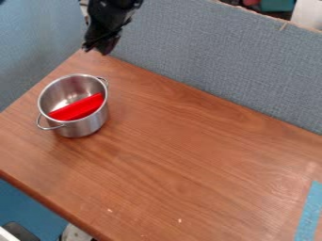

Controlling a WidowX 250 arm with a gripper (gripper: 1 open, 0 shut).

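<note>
A steel pot [88, 127] with two handles stands at the left of the wooden table, a red object [78, 107] lying inside it. My dark gripper [98, 47] hangs at the top left, above and behind the pot and apart from it. It looks shut, with nothing visible between its fingers, though it is small and dark.
The wooden table [201, 160] is clear to the right of the pot. Grey padded panels [214, 66] border the back and left. A blue tape strip [310, 207] lies at the right edge.
</note>
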